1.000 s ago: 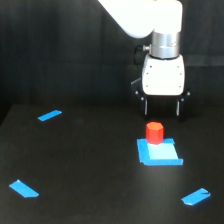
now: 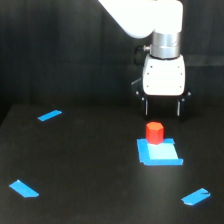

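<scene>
A small red block (image 2: 154, 132) stands at the back left of a white square (image 2: 162, 152) edged with blue tape. Behind and above it hangs my white gripper (image 2: 163, 106), pointing down. Its two thin dark fingers are spread apart, and only dark background shows between them. The gripper is clear of the block.
Strips of blue tape lie on the black table: one at the back left (image 2: 50, 115), one at the front left (image 2: 24, 189) and one at the front right (image 2: 196, 197). The table's middle and left are otherwise bare.
</scene>
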